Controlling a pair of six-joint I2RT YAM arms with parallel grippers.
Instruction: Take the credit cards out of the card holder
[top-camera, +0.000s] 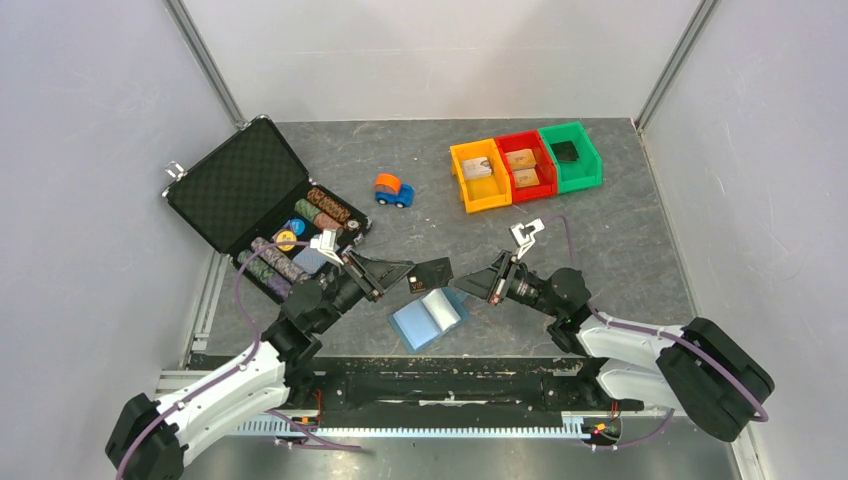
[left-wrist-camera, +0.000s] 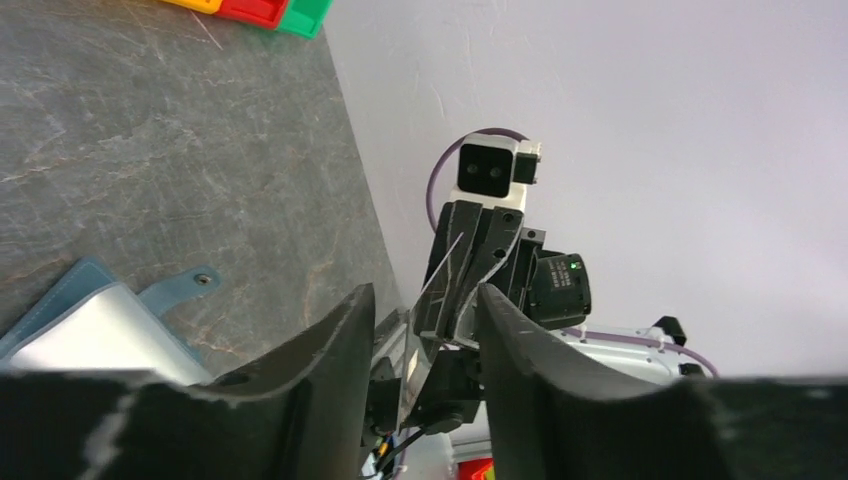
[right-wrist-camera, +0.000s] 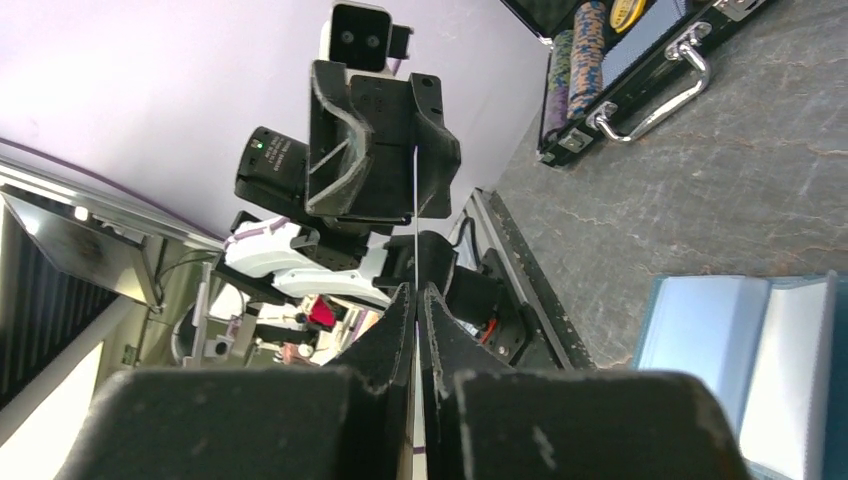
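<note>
A black card (top-camera: 431, 275) hangs in the air over the open blue card holder (top-camera: 410, 323), between my two grippers. My right gripper (top-camera: 458, 282) is shut on its right end. In the right wrist view the card (right-wrist-camera: 416, 240) shows edge-on as a thin line rising from the closed fingers (right-wrist-camera: 437, 340). At the card's other end is my left gripper (top-camera: 411, 267). Its fingers (left-wrist-camera: 345, 345) stand apart in the left wrist view, with the card (left-wrist-camera: 412, 375) edge-on in the gap. The holder's white inner part (top-camera: 440, 309) faces up.
Yellow (top-camera: 488, 208), red (top-camera: 546, 191) and green (top-camera: 594, 172) bins stand at the back right with cards inside. A black case of chips (top-camera: 240, 185) lies open at the left. The toy truck (top-camera: 396, 195) sits behind. Clear table lies right of the holder.
</note>
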